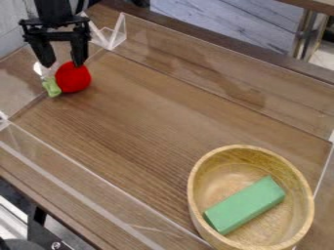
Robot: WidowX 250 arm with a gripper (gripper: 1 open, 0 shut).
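Observation:
My black gripper [55, 47] hangs at the upper left with its fingers open, just above a round red object [73, 78]. A small pale green and white item [50, 82] lies beside the red object, on its left, partly under the gripper.
A round tan bowl [216, 174] at the lower right holds a green block [245, 203]. The middle of the wooden table [156, 117] is clear. A shelf edge [308, 5] shows at the top right.

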